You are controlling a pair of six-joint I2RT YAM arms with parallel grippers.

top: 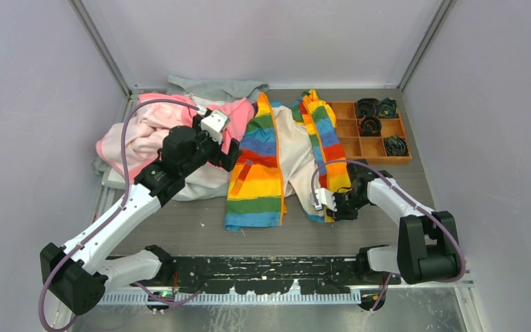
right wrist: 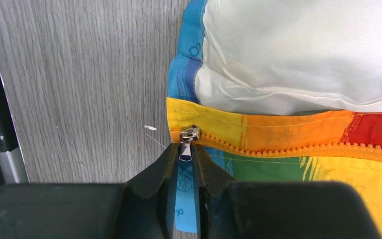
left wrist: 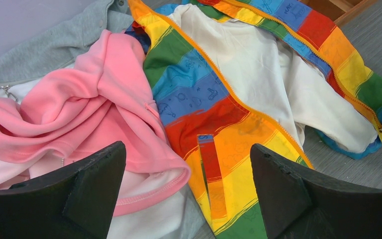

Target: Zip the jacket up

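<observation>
The rainbow-striped jacket lies spread open on the table, white lining showing between its two orange-zipped front edges. My right gripper is at the bottom end of one front edge, its fingertips closed on the metal zipper pull. My left gripper hangs wide open above the left panel and pink garments, nothing between its fingers.
Pink and grey garments are piled at the left. A wooden divided box with several dark coils stands at the back right. Bare grey table shows along the front.
</observation>
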